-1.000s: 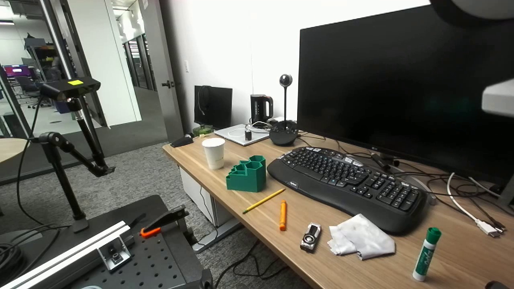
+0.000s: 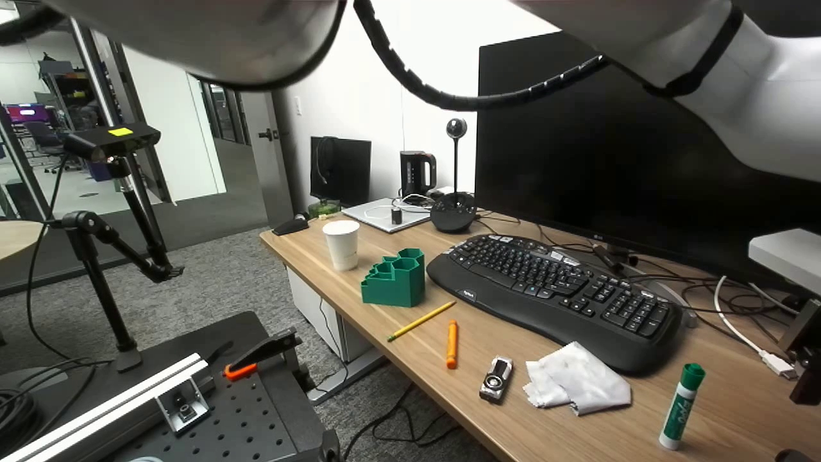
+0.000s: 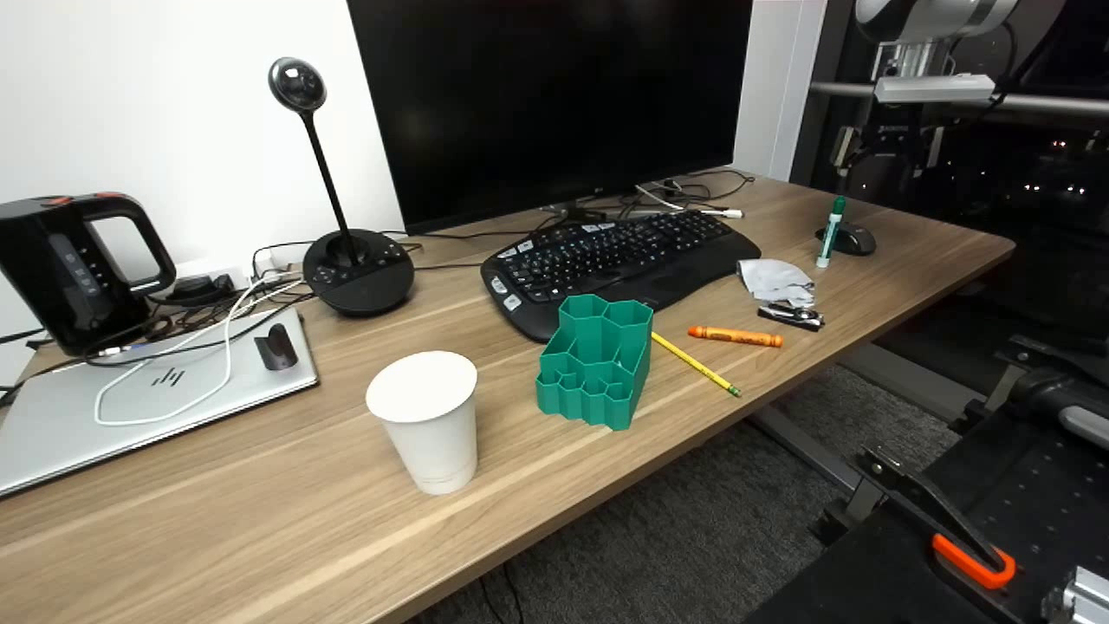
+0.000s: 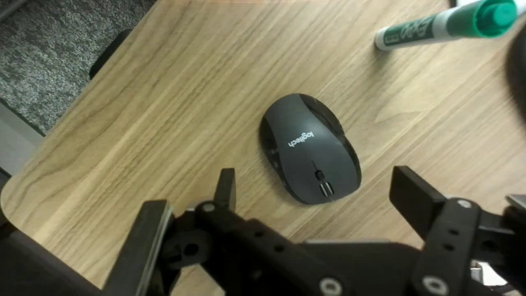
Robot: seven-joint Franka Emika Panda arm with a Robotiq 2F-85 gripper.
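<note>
Wide open, my gripper has nothing between its fingers. Just past the fingertips in the wrist view, a black mouse (image 4: pixel 310 148) lies on the desk, roughly centred across the gap and below the gripper. In exterior view 2 the gripper (image 3: pixel 885 156) hangs above that mouse (image 3: pixel 854 240) near the right end of the desk. A green marker (image 3: pixel 831 230) stands upright beside the mouse. Only part of my gripper (image 2: pixel 805 369) shows at the right edge of exterior view 1.
A green pen holder (image 3: pixel 608 364), white cup (image 3: pixel 437 442), pencil (image 3: pixel 694 362), orange crayon (image 3: pixel 735 336), stapler-like item (image 3: pixel 792 315), white cloth (image 3: pixel 775 279) and keyboard (image 3: pixel 613 265) share the desk. The monitor (image 3: pixel 551 104) stands behind. Bare wood surrounds the mouse.
In exterior view 1 the arm now spans the top of the picture and has come lower at the right, where part of the gripper has entered view. The desk objects have not moved.
</note>
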